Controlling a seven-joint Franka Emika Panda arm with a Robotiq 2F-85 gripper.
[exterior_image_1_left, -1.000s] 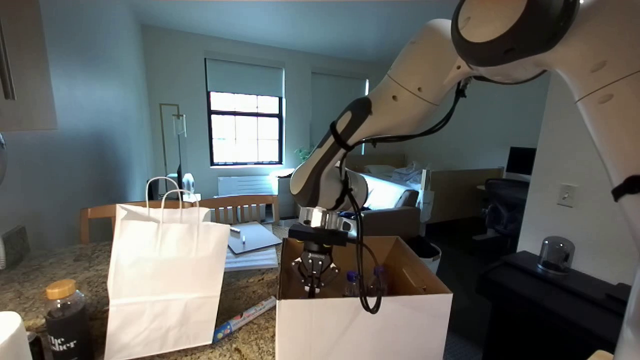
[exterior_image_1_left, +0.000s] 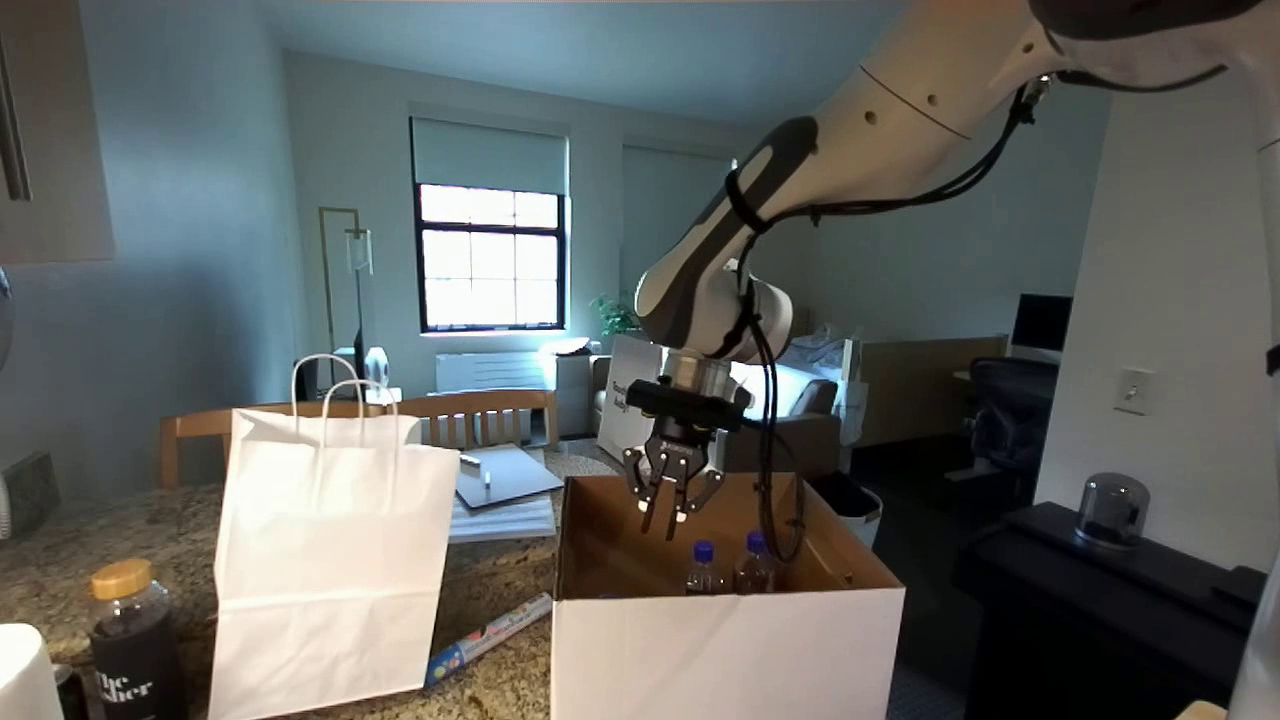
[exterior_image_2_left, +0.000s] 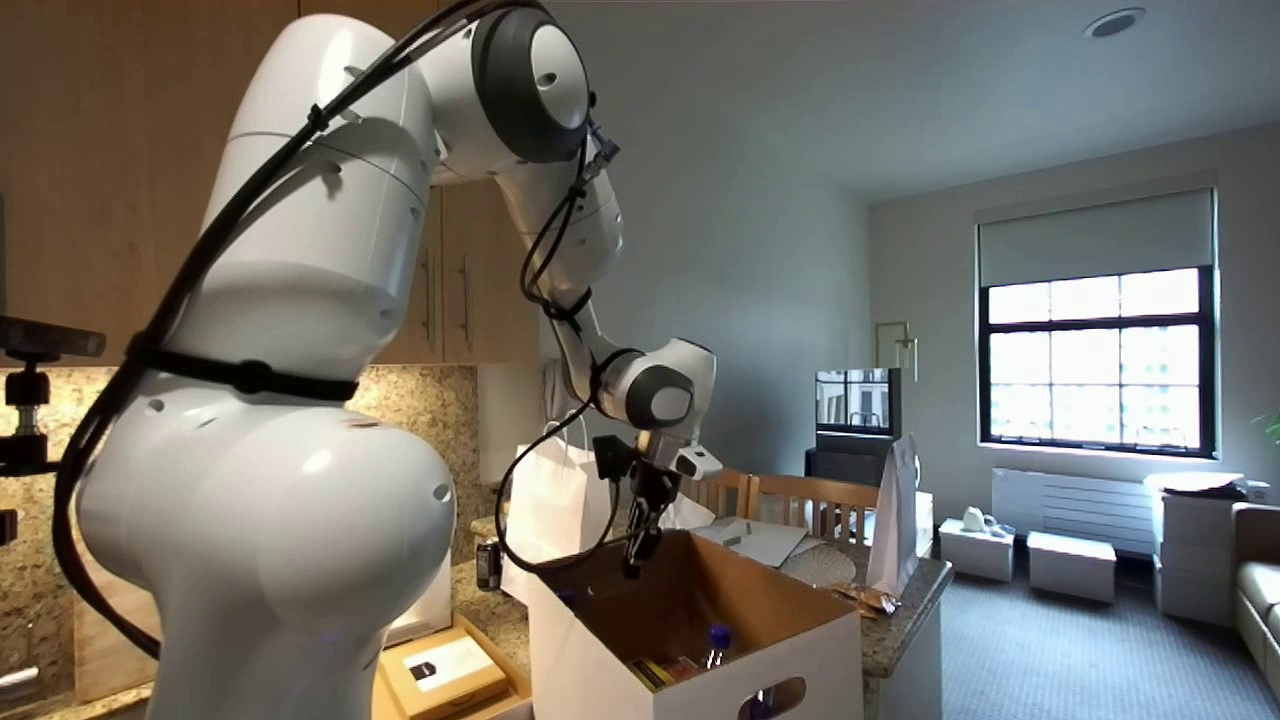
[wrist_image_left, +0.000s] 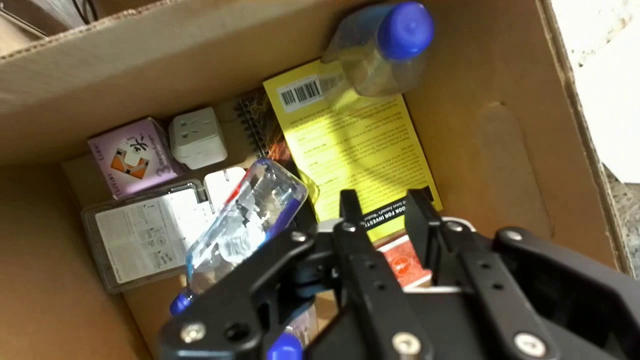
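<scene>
My gripper (exterior_image_1_left: 659, 528) hangs at the mouth of a white cardboard box (exterior_image_1_left: 726, 660), its fingers part open and apart, with nothing seen between them. In the wrist view the gripper points down over the box's contents. A clear bottle (wrist_image_left: 249, 219) lies tilted left of the fingers, and another clear bottle (wrist_image_left: 372, 66) with a blue cap stands in a far corner. Beneath the fingertips are a yellow book (wrist_image_left: 366, 156) and a red-and-white item (wrist_image_left: 405, 264). A purple box (wrist_image_left: 135, 159), a white plug adapter (wrist_image_left: 198, 138) and a clear case (wrist_image_left: 147, 234) lie to the left.
The cardboard walls (wrist_image_left: 516, 162) rise around the contents. A white paper bag (exterior_image_1_left: 330, 576) stands left of the box on the counter, with a long blue-and-white package (exterior_image_1_left: 492, 636) between them. Papers and a grey folder (exterior_image_1_left: 510, 472) lie behind. A dark bottle (exterior_image_1_left: 134, 648) stands far left.
The gripper has risen and moved right in exterior view 1. Its fingers were low inside the box and are now higher, near the rim. The arm's cable has swung along with it.
</scene>
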